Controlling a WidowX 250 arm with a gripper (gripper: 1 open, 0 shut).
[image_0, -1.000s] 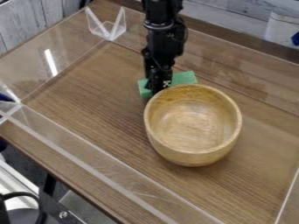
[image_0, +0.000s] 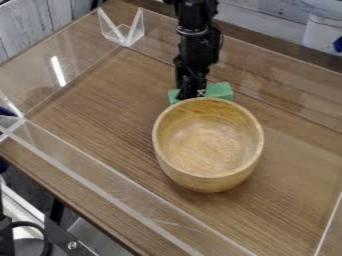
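Note:
My black gripper (image_0: 190, 86) is at the upper middle of the camera view, pointing down onto a green object (image_0: 218, 91) that lies flat on the wooden table. A large tan wooden bowl (image_0: 207, 160) sits just in front, near the gripper's tip. The fingertips are dark and partly hidden; what is between them is hard to make out.
A clear plastic piece (image_0: 122, 27) stands at the upper left. The wooden table (image_0: 94, 110) is mostly bare to the left and right. Black cables and hardware lie at the lower left edge.
The bowl has shifted slightly left since about a second ago. The gripper has moved a little, staying over the green object.

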